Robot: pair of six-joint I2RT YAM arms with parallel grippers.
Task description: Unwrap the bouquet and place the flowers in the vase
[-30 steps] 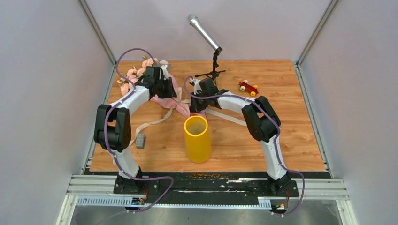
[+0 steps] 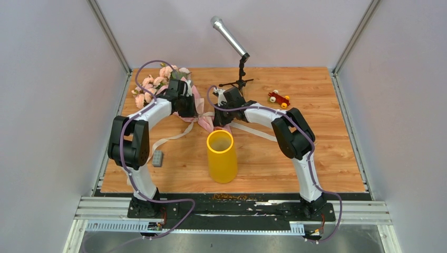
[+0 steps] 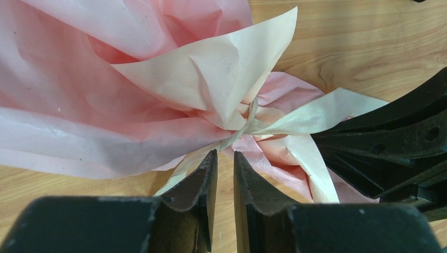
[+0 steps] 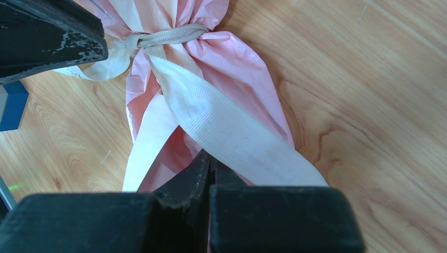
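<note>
The bouquet's peach flowers (image 2: pixel 153 87) lie at the back left of the table, their pink wrapping (image 2: pixel 204 122) stretching toward the middle. A cream ribbon (image 3: pixel 311 118) ties the wrapping at its narrow part. Upright at the front middle stands a yellow vase (image 2: pixel 222 163), its mouth empty. My left gripper is over the tie, slightly open, with bare wood visible through the narrow gap. At the wrapping's tail, my right gripper is shut, its fingertips at the pink paper beside the ribbon. Whether they pinch any paper is hidden.
A microphone (image 2: pixel 230 38) on a black stand rises at the back middle. Farther right sits a red toy car (image 2: pixel 279 99). A small grey block (image 2: pixel 157 158) lies front left, by the ribbon's loose end. The table's right side is otherwise clear.
My left gripper has come down and slightly toward the front over the wrapping. The right arm, bouquet and vase have stayed in place.
</note>
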